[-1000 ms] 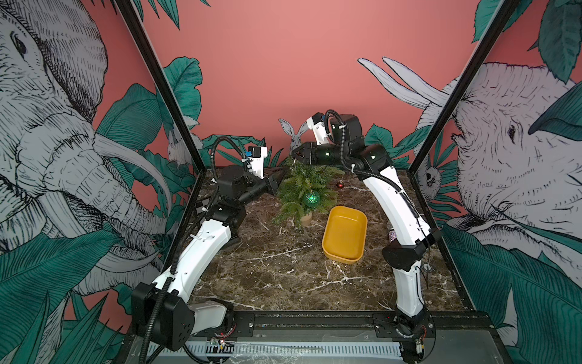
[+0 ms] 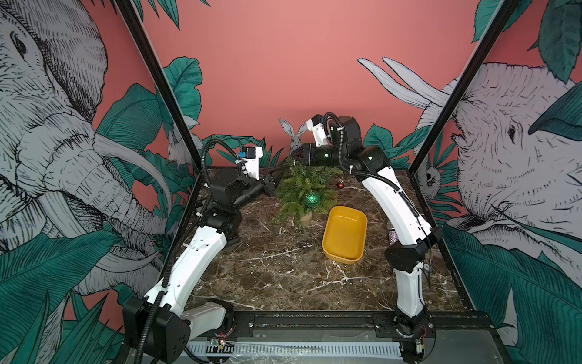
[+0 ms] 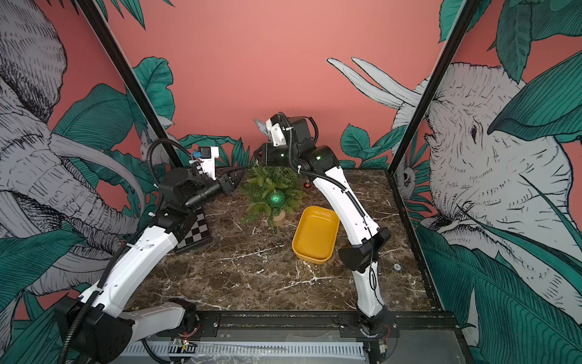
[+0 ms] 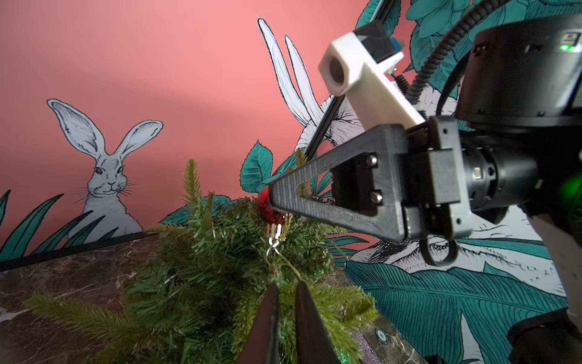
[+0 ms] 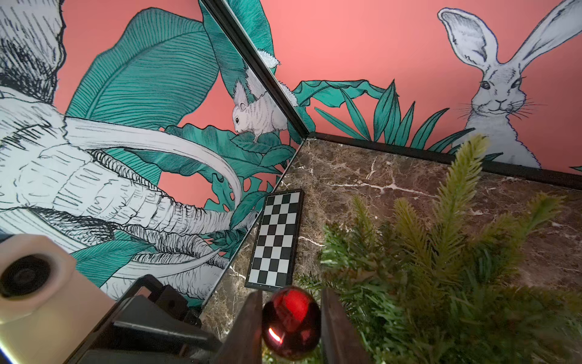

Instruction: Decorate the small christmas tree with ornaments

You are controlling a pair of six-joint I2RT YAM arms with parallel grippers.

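Note:
My right gripper is shut on a shiny red ball [image 5: 292, 324], level with the treetop. In the left wrist view, this ball [image 4: 265, 207] hangs cap down, its gold cap [image 4: 275, 231] and thin string pointing toward my left gripper. My left fingers are slightly apart; the string's end is close to the right-hand fingertip, and no grip on it shows. The small green tree [image 2: 297, 182] stands between both arms. A glittery green ball [image 2: 312, 199] is on its front, and a small red ball [image 2: 340, 184] shows at its right side.
A yellow tray [image 2: 345, 235], seemingly empty, lies front right of the tree. A checkered board [image 3: 195, 230] is beneath the left arm. A pinkish item [image 2: 392, 236] is partly hidden by the right arm. The front of the marble table is otherwise clear.
The right arm has stayed nearly still, and the tree stands as before.

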